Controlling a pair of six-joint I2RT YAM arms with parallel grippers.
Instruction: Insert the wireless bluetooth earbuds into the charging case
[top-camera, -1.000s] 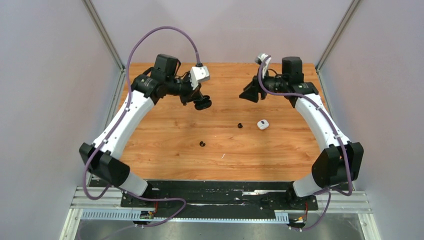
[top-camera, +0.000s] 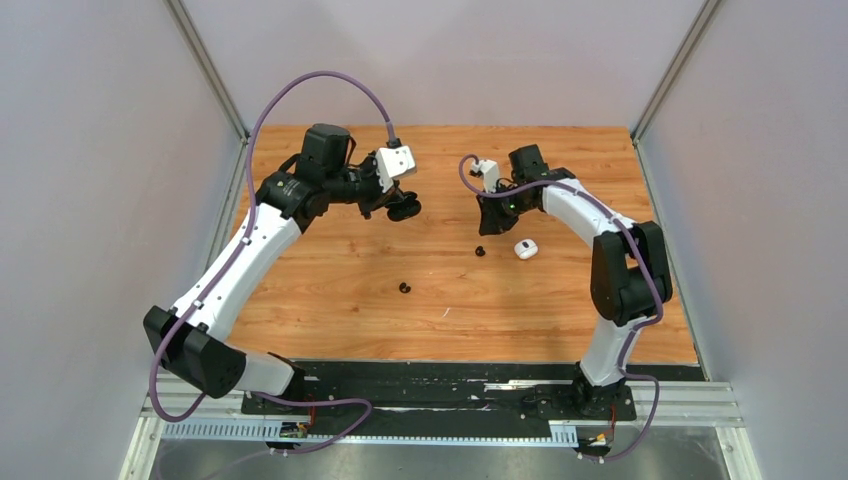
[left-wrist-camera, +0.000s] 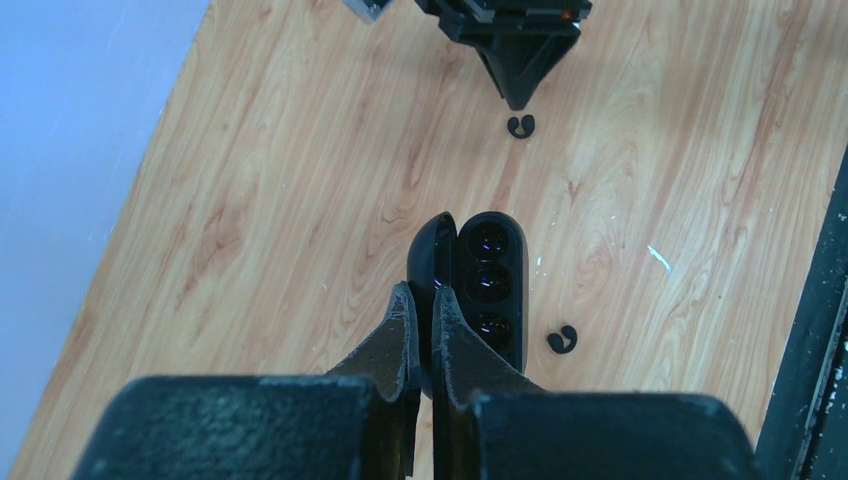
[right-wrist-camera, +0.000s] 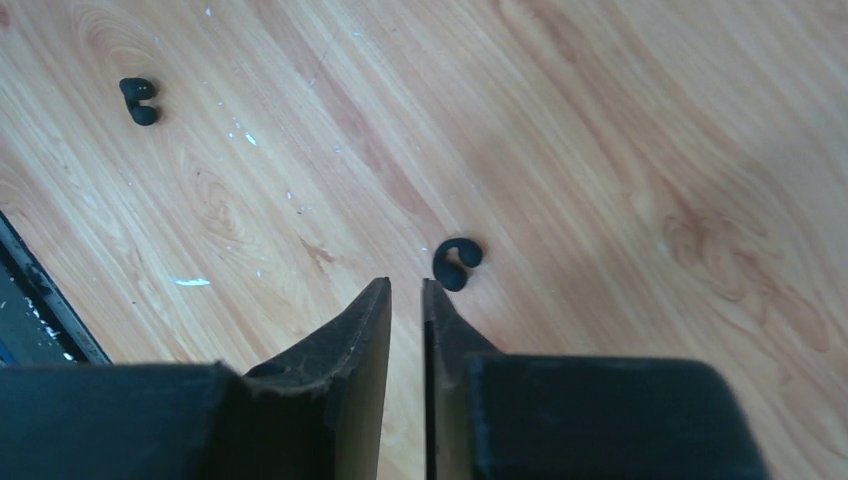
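My left gripper is shut on a black open case (left-wrist-camera: 490, 285) with round hollows, held above the table in the upper middle of the top view. Two small black pieces lie apart on the wood: one (top-camera: 480, 251) below my right gripper, the other (top-camera: 405, 288) nearer the front. The right wrist view shows both, the nearer piece (right-wrist-camera: 455, 265) just beyond the fingertips of my right gripper, the farther (right-wrist-camera: 140, 102) at upper left. The right fingers point down, slightly apart; nothing is clearly visible between them.
A small white object (top-camera: 526, 249) lies right of the black piece under my right gripper. The wooden table (top-camera: 340, 300) is otherwise mostly clear, with walls at the sides and back and a dark rail along the front.
My right arm has come down and forward toward the black piece on the right, its gripper shifting slightly left. My left gripper with the case has barely moved.
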